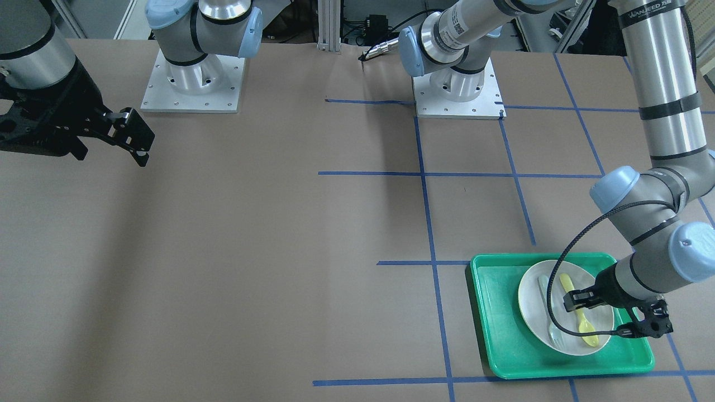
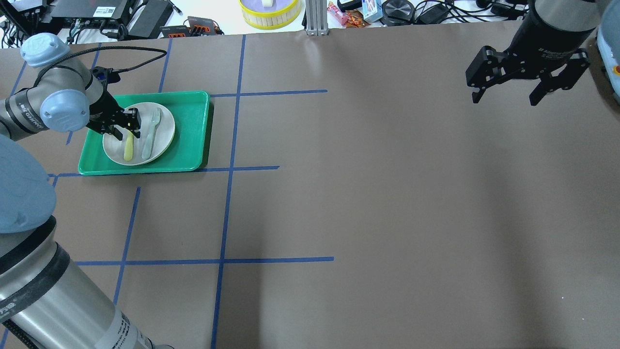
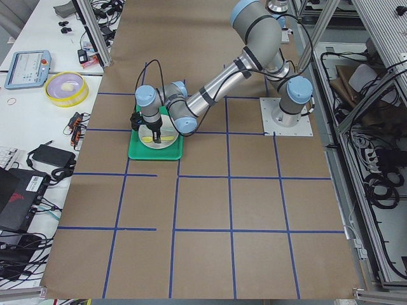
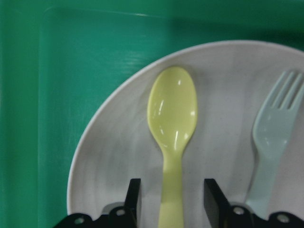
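My gripper is open, its black fingers one on each side of the yellow spoon's point(image 4: 172, 107) handle, low over the white plate point(image 4: 114, 147). To the spoon's right in the wrist view lies a pale blue fork point(image 4: 270, 137). The plate sits inside a green tray point(image 1: 489, 315), seen at lower right in the front view and upper left in the top view. In the front and top views my gripper partly hides the plate and spoon.
A second arm's gripper point(image 2: 526, 75) hangs over the table at upper right in the top view. The taped table point(image 2: 378, 192) is otherwise clear. Cables and a yellow container point(image 2: 267, 17) lie beyond the table edge.
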